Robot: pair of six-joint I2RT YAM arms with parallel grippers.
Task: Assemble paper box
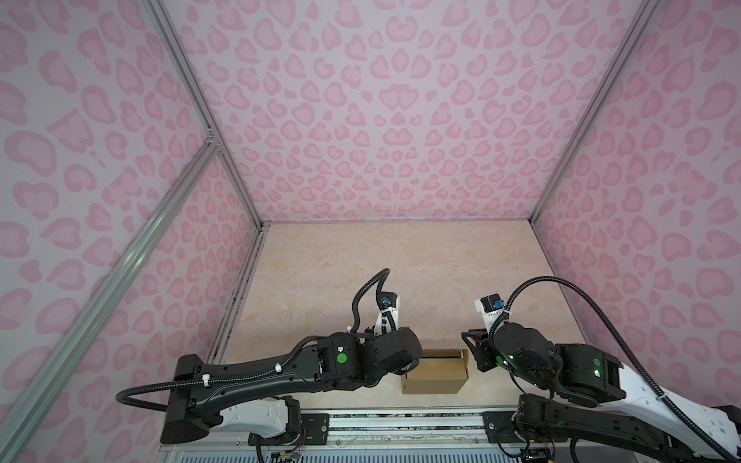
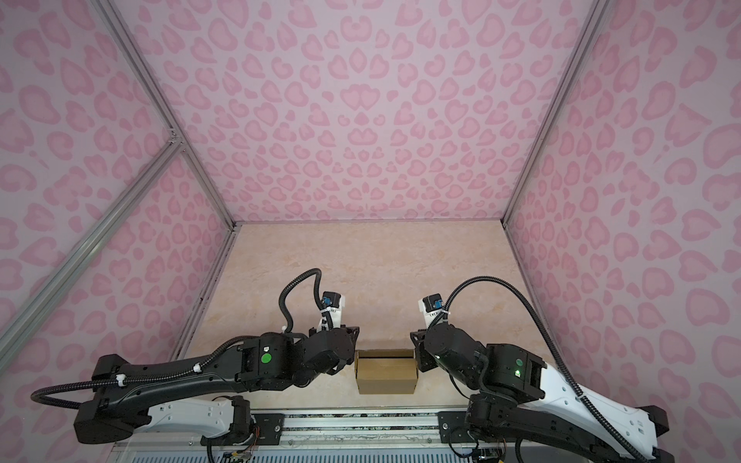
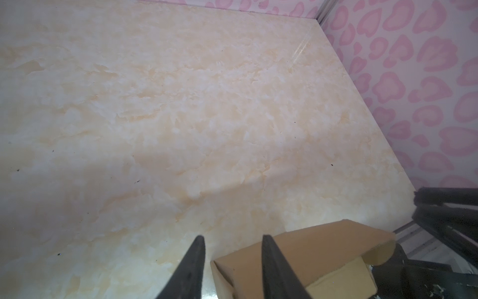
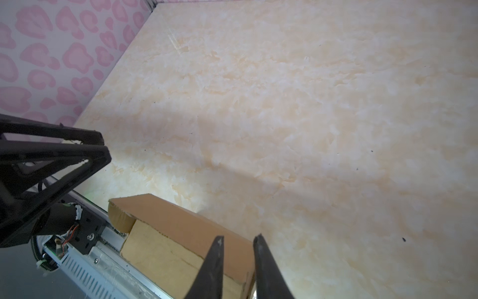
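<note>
A brown cardboard box [image 2: 386,374] sits on the beige table at the front middle, a long flap [image 3: 313,244] along its top and a smaller side tab [image 4: 122,219] at one end. My left gripper hangs just above one end of the box, fingers apart, nothing seen held. My right gripper is over the other end, also with fingers apart and nothing seen between them but the box below. In both wrist views the fingertips are blurred; contact with the cardboard cannot be told.
The table [image 1: 397,270] is clear behind the box. Pink heart-patterned walls and metal rails enclose it on the back and sides. A metal front edge [image 1: 401,416] with mounts lies just before the box.
</note>
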